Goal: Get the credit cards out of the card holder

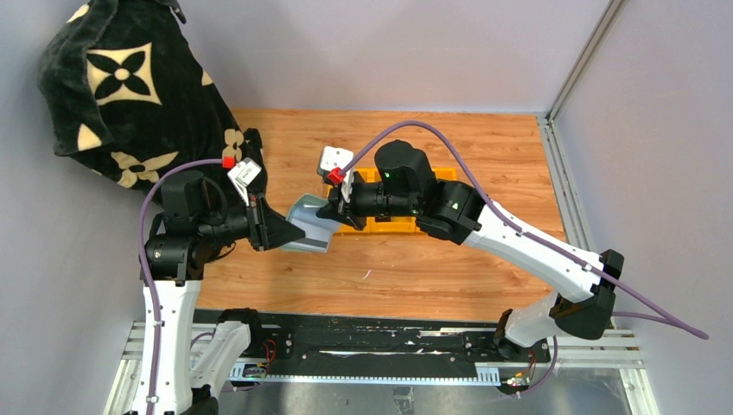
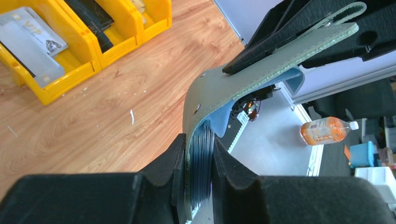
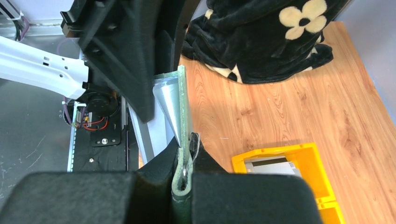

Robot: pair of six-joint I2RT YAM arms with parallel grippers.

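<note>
The pale green card holder (image 1: 307, 226) is held in the air between both grippers, left of the yellow bins. My left gripper is shut on its lower part, with a stack of clear sleeves squeezed inside the cover. In the right wrist view, the right gripper is shut on the green edge of the holder's cover (image 3: 184, 102). A clear sleeve curls beside that edge, and a white card with a grey stripe (image 3: 144, 137) shows behind it. How many cards are inside is hidden.
Yellow bins (image 2: 91, 60) stand on the wooden table; a white VIP card (image 2: 32, 30) and other cards lie in one compartment. A dark patterned blanket (image 3: 271, 46) covers the table's back left. Bare wood (image 1: 372, 281) lies in front of the bins.
</note>
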